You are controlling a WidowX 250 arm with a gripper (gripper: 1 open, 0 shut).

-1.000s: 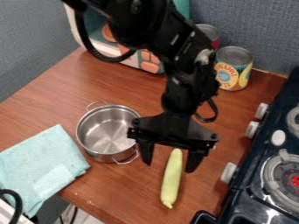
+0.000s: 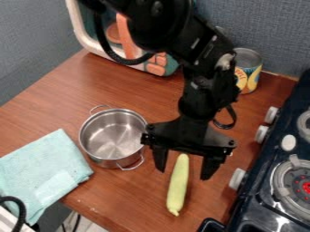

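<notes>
My black gripper [image 2: 184,161] hangs open over a yellow-green, elongated vegetable [image 2: 177,190] lying lengthwise on the wooden counter, its fingers spread to either side above the upper end. A steel pot [image 2: 107,134] stands just left of the gripper. A light blue cloth [image 2: 36,168] lies at the lower left.
A black stove [image 2: 273,208] with knobs fills the right side. A can stands at the back right, and a toy microwave is at the back left. The counter is clear left of the pot's back.
My gripper has shifted slightly right over the last second, a little away from the pot. The objects on the counter look unchanged.
</notes>
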